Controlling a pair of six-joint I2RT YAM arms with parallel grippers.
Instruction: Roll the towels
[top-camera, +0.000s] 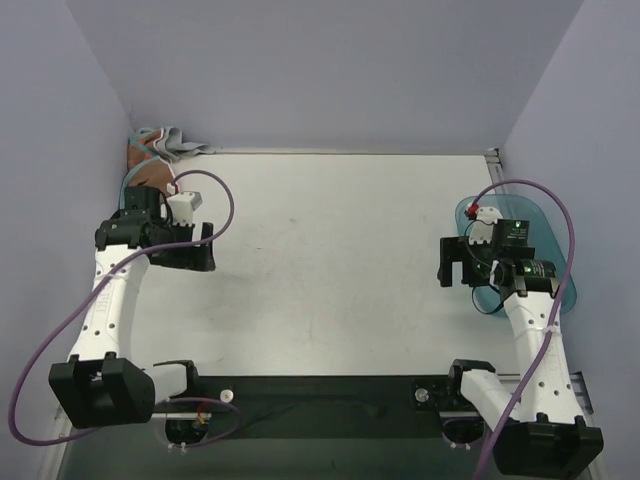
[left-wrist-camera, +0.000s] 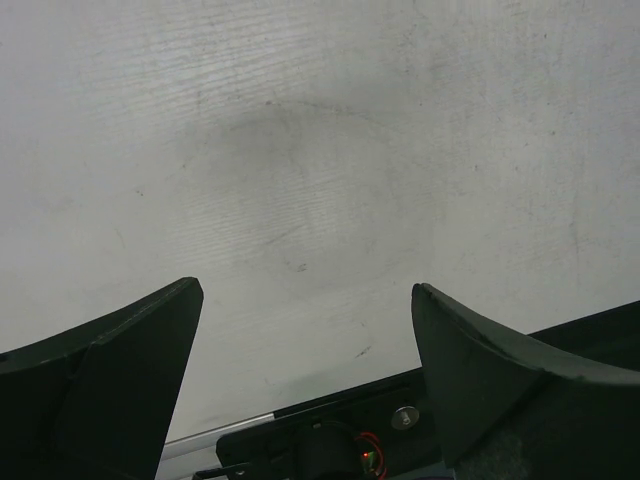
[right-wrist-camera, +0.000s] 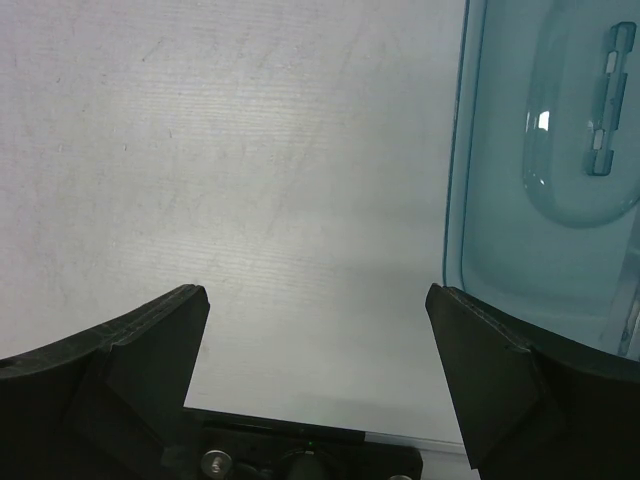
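Observation:
Folded towels (top-camera: 150, 170), brown with teal trim and grey, lie heaped at the back left of the table, partly hidden behind the left arm. My left gripper (top-camera: 201, 247) hangs open over bare table at the left, its two fingers wide apart in the left wrist view with nothing between them. My right gripper (top-camera: 450, 262) is open over the right side of the table beside a translucent blue bin (right-wrist-camera: 500, 250), with only table and the bin's edge beneath it.
The white table (top-camera: 310, 260) is clear across the middle. Grey walls stand at the back and both sides. A dark rail runs along the front edge. The blue bin occupies the right side, and purple cables arch over both arms.

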